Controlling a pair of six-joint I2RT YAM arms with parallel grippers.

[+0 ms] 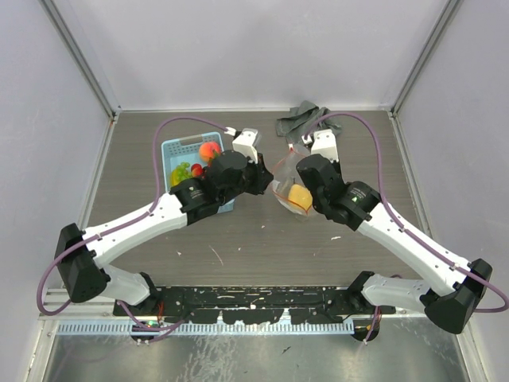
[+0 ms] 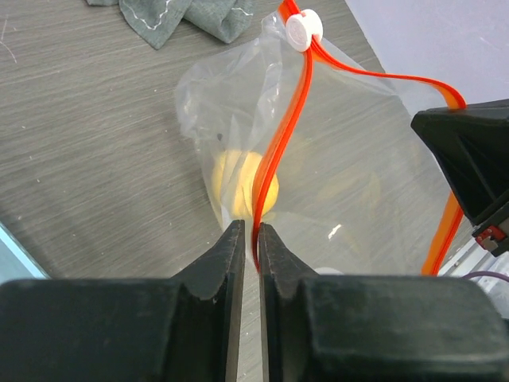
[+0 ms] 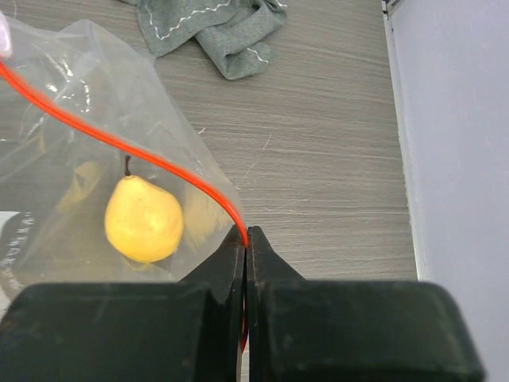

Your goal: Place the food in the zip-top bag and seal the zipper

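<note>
A clear zip top bag (image 1: 288,171) with an orange zipper and white slider (image 2: 305,29) hangs between the grippers, a yellow pear (image 3: 143,219) inside. My left gripper is at the bag's near zipper strip; its fingers stand close about the orange edge, and whether they grip it cannot be told. My right gripper is shut on the other side of the bag's edge, holding the mouth apart. The blue basket (image 1: 172,148) of fruit sits at the left, partly under my left arm.
A grey cloth (image 1: 305,118) lies at the back of the table. The table (image 1: 238,255) is clear in front of the bag. White walls (image 3: 449,135) border the sides and back.
</note>
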